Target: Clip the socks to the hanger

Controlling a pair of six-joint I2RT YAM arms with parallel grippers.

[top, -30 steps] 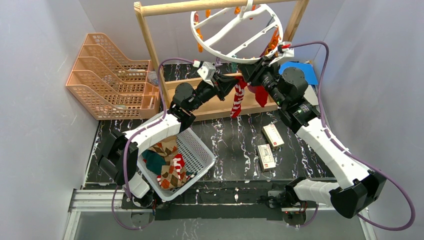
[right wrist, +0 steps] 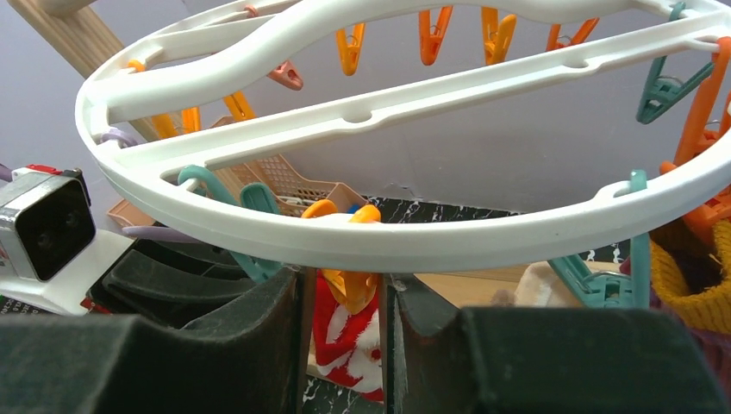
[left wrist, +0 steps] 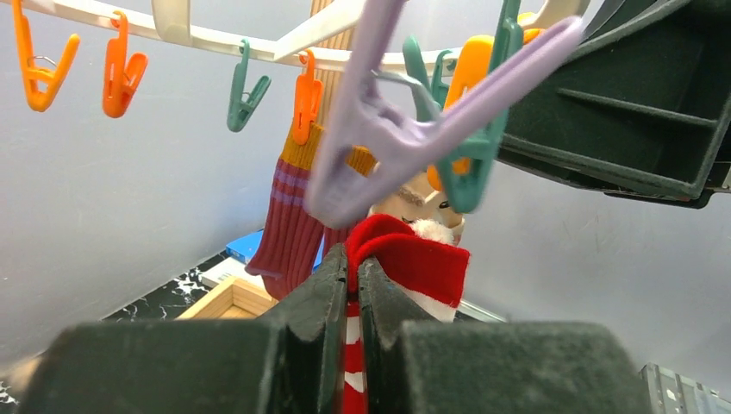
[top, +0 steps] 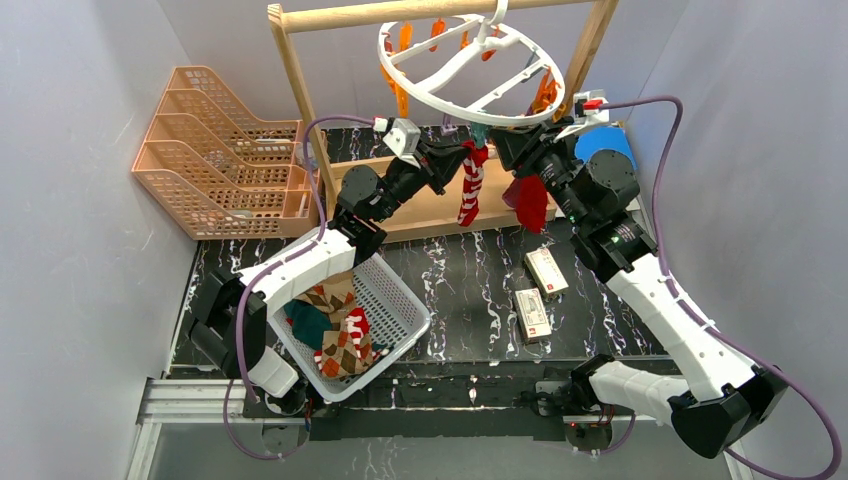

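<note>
The round white hanger (top: 548,113) hangs from a wooden frame, with clips around its ring. My left gripper (top: 467,160) is shut on the top part of a red and white striped sock (top: 470,195), which dangles below the ring. In the left wrist view a fold of the sock (left wrist: 422,267) sticks up past the fingers. My right gripper is shut on an orange clip (right wrist: 352,289) at the rim of the hanger. Behind that clip the sock (right wrist: 345,336) shows; whether it sits inside the clip cannot be told. A yellow-topped maroon sock (left wrist: 289,203) hangs from another orange clip (left wrist: 307,99).
A grey basket (top: 408,300) holds several more socks. Two small boxes (top: 533,315) lie on the dark marbled table. A peach rack (top: 215,150) stands at the back left. Close beside my grippers hang a lilac clip (left wrist: 362,138) and green clips (left wrist: 470,185).
My right arm has shifted slightly right and the hanger has turned a little. My left gripper, with the striped sock, has moved slightly up and left.
</note>
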